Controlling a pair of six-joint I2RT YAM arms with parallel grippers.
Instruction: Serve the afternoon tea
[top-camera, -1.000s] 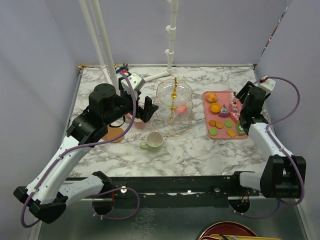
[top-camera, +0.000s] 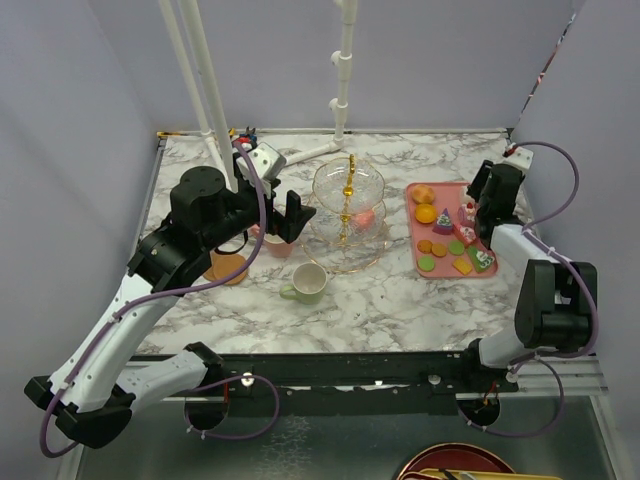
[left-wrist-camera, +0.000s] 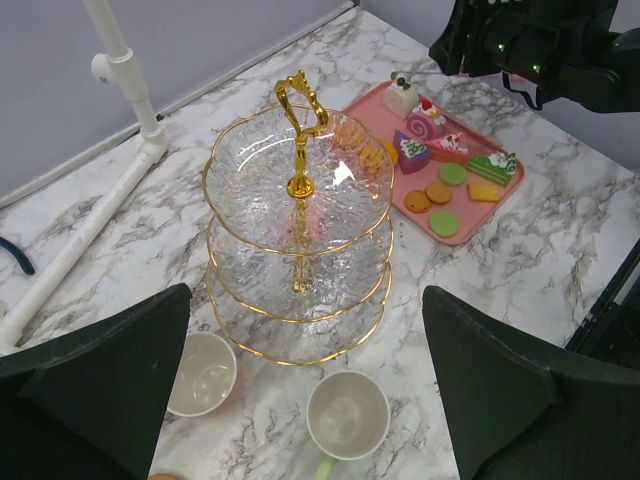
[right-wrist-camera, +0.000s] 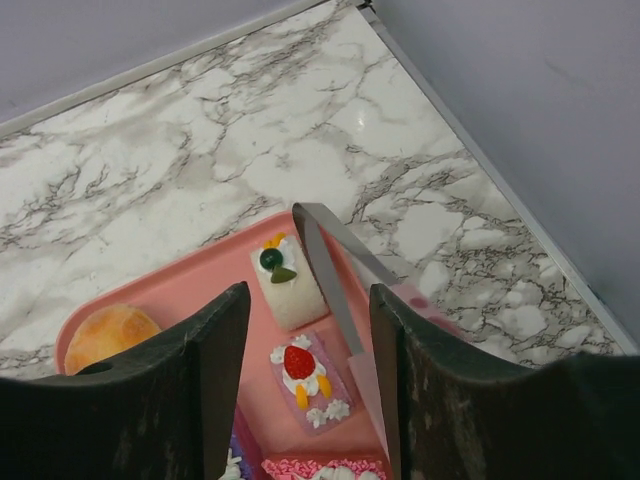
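The three-tier glass stand (top-camera: 345, 215) with gold handle stands mid-table, something pink on a tier. A pink tray (top-camera: 430, 270) to its right holds pastries, including a white cake (right-wrist-camera: 295, 295) and strawberry cake (right-wrist-camera: 310, 385). My left gripper is open above a pink cup (left-wrist-camera: 203, 370) and green cup (left-wrist-camera: 345, 415). My right gripper hangs over the tray's back part, its fingers apart with no pastry between them. A pair of tongs (right-wrist-camera: 330, 280) lies on or over the tray's right side, partly behind the right finger.
A wooden coaster (top-camera: 225, 270) lies at left. White pipes (left-wrist-camera: 90, 240) stand behind the stand. Walls enclose both sides and the back. The front centre of the table is clear.
My right gripper and arm have shifted slightly up and left in the top view, over the tray. The left arm is essentially still.
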